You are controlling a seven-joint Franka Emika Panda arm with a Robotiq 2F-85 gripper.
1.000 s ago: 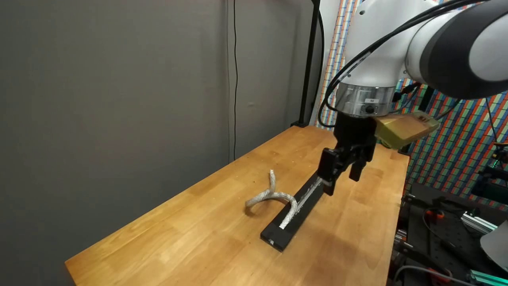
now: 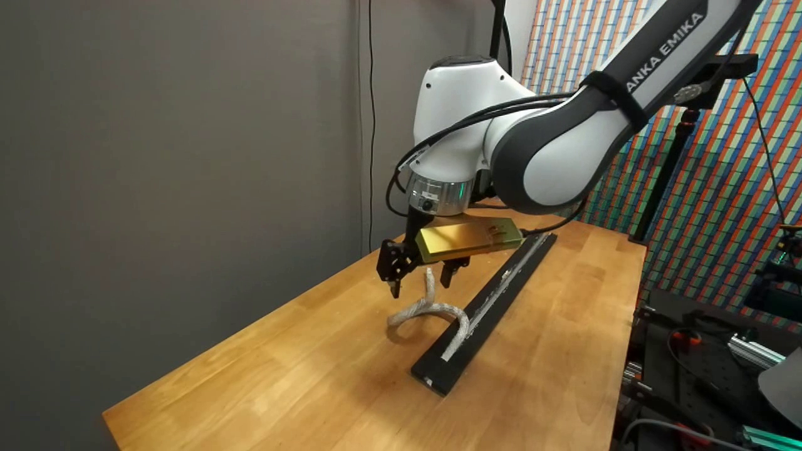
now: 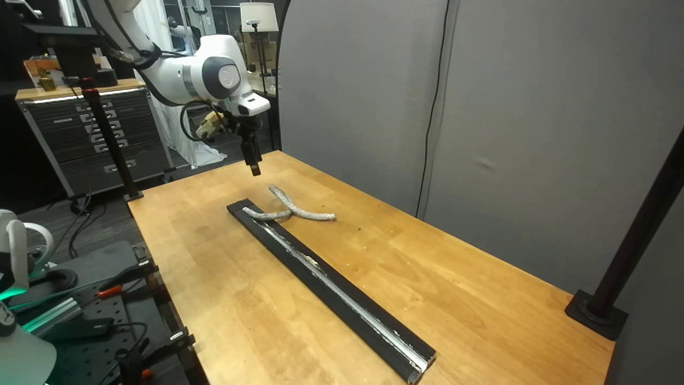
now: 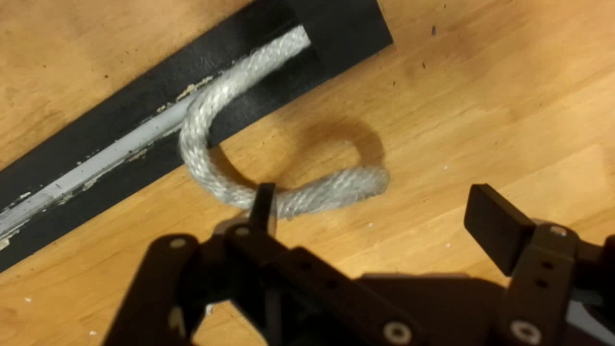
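Note:
A grey-white braided rope (image 2: 443,308) lies bent, partly in the groove of a long black channel bar (image 2: 481,323) and partly on the wooden table. In exterior view 2 the rope (image 3: 301,212) forms a Y, with one arm along the bar's far end. My gripper (image 2: 421,284) hangs above the rope, open and empty. From the wrist, the rope (image 4: 202,144) curves out of the groove; the left finger (image 4: 263,207) of my gripper covers part of it. The right finger stands over bare wood.
A grey wall runs along one long side of the table (image 3: 481,289). Black posts stand at the table's corners, one with a square base (image 3: 596,314). Beyond the opposite edge is a dark cart (image 3: 96,308) with tools. Wide areas of wood around the bar are clear.
My arm has swung left in exterior view 1, to above the rope. Rope and bar lie as before.

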